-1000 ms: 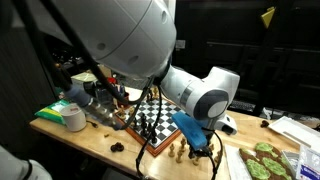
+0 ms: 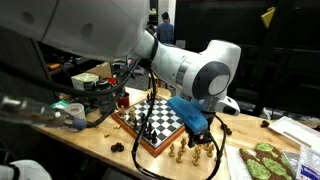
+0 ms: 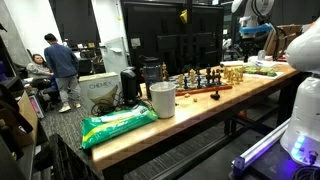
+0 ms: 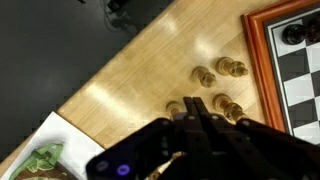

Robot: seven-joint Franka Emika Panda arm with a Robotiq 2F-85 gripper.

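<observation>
My gripper is shut, and nothing shows between its fingertips in the wrist view. It hangs above a group of gold chess pieces standing on the wooden table. Two of them, one gold piece point(image 4: 204, 76) and another gold piece point(image 4: 232, 67), stand just ahead of the fingertips. A larger gold piece point(image 4: 229, 108) is at the right, and one more gold piece point(image 4: 174, 109) shows at the left. The black fingers hide part of the table below. The chessboard point(image 4: 262, 60), with a brown frame, lies to the right. In exterior view 1 the fingertips are hard to make out.
A white sheet point(image 2: 240, 165) with a brown and green item on it sits right of the gold pieces in exterior view 1. Dark pieces stand on and around the board point(image 2: 158, 124). A white cup point(image 3: 162, 99) and a green bag point(image 3: 118, 122) occupy the table's near end in exterior view 2. Bare wood point(image 4: 125, 95) shows left of the pieces.
Over the last second the arm has risen and shifted slightly in exterior view 1. The gold pieces look unmoved.
</observation>
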